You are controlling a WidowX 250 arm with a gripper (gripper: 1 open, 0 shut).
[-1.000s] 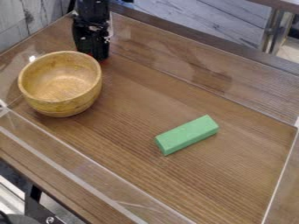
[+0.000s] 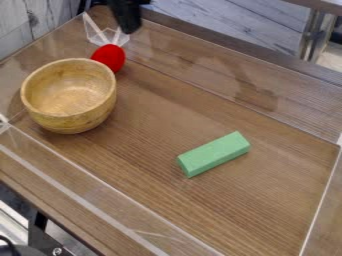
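Observation:
A red round object (image 2: 108, 57) lies on the wooden table just behind a yellow-tan bowl (image 2: 67, 95). My black gripper (image 2: 118, 22) is at the top of the camera view, raised above and behind the red object and apart from it. It is partly out of frame and blurred, so the state of its fingers is unclear.
A green block (image 2: 213, 153) lies at the middle right. A crumpled whitish item (image 2: 106, 33) is at the back left by the table's edge. The centre and right of the wooden table (image 2: 227, 80) are mostly clear.
My gripper has risen away from the red object, which was mostly hidden under it and now shows fully. The bowl and green block have not moved.

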